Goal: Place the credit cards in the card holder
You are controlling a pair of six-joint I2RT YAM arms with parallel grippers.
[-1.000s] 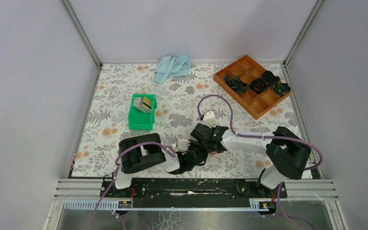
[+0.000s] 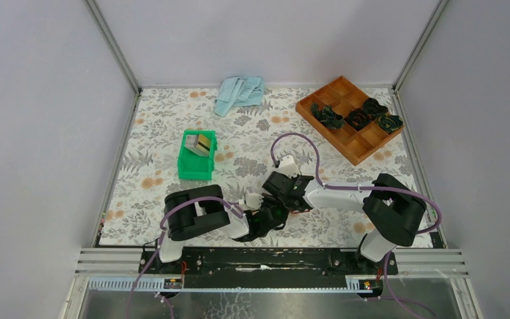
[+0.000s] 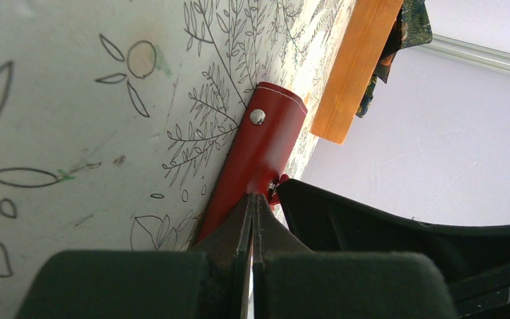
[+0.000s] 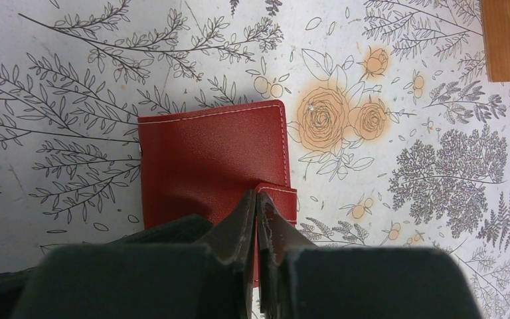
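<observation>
A red leather card holder with white stitching and a snap (image 3: pixel 265 133) (image 4: pixel 206 159) lies on the floral table under both grippers, mostly hidden by the arms in the top view. My left gripper is shut at the holder's rolled side, nothing visible between its fingers. My right gripper is shut on the small stitched flap at the holder's edge. Pale and yellow card-like items (image 2: pixel 197 145) sit in the green bin (image 2: pixel 196 169) at the left.
A wooden divided tray (image 2: pixel 345 139) with dark fabric rolls stands at the back right. A blue cloth (image 2: pixel 239 93) lies at the back. The table between bin and tray is clear.
The right arm has shifted very slightly to the left over the last second. The left arm, bin and tray look unchanged.
</observation>
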